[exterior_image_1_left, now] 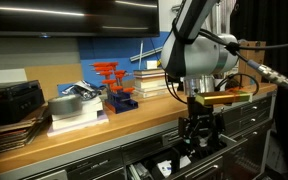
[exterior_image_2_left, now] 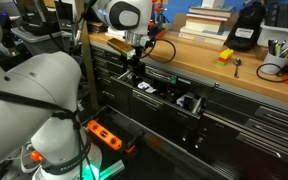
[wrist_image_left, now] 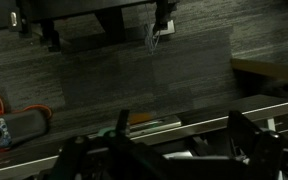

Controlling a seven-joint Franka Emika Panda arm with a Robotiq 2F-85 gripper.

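Note:
My gripper (exterior_image_1_left: 201,132) points down over the open drawer (exterior_image_1_left: 196,170) below the wooden counter. In the wrist view the gripper is open, its two dark fingers wide apart at the lower left and lower right. No object is held between them. The drawer's front edge (wrist_image_left: 199,127) runs across beneath the fingers. From the other side, the gripper (exterior_image_2_left: 130,62) hangs in front of the counter, above one end of the open drawer (exterior_image_2_left: 152,100). Small light and dark items lie in the drawer, too small to name.
On the counter (exterior_image_2_left: 254,76) stand books (exterior_image_2_left: 201,23), a grey roll of tape and orange-handled tools (exterior_image_2_left: 225,56). A pot (exterior_image_1_left: 65,105) of pens and red-handled hex keys (exterior_image_1_left: 106,73) are farther along. Dark floor lies in front of the drawers.

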